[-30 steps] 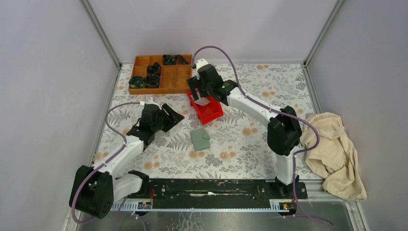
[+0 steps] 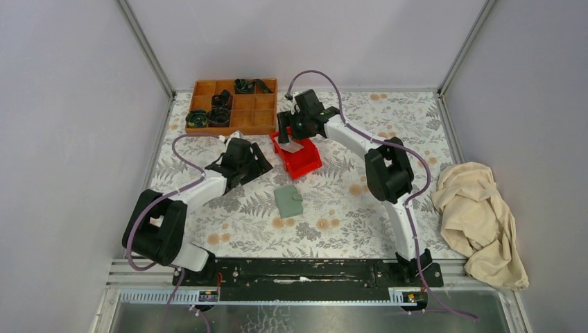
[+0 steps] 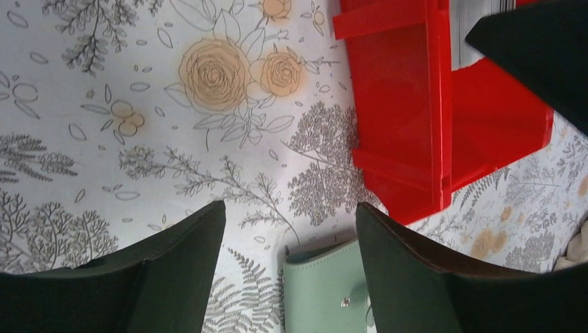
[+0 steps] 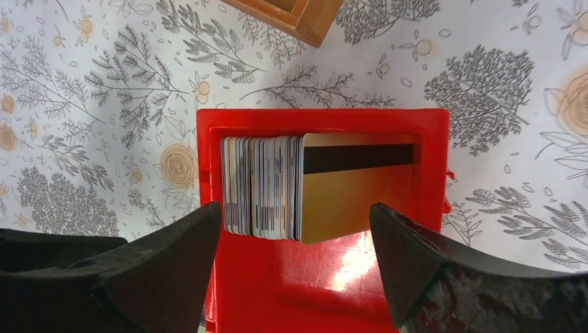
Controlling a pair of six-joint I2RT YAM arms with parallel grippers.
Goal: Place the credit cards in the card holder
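Observation:
A row of cards (image 4: 263,187) stands on edge inside the red tray (image 4: 322,116); a gold card with a black stripe (image 4: 357,198) faces out at the right end of the row. My right gripper hovers over the tray, its fingers spread apart and nothing held; the cards lie between and beyond them in the right wrist view. The green card holder (image 2: 288,201) rests flat on the table in front of the tray. Left of the tray, my left gripper stands open and empty, with the holder's upper edge (image 3: 322,260) below it in the left wrist view.
A wooden compartment box (image 2: 243,130) with coiled dark belts (image 2: 220,116) sits at the back left, close to the tray. Beige cloth (image 2: 478,222) is heaped at the right. Patterned table around the holder is bare.
The left arm has swung toward the back and right, bringing its gripper nearer the tray. My right gripper has shifted slightly right over the tray. Tray and holder have stayed put.

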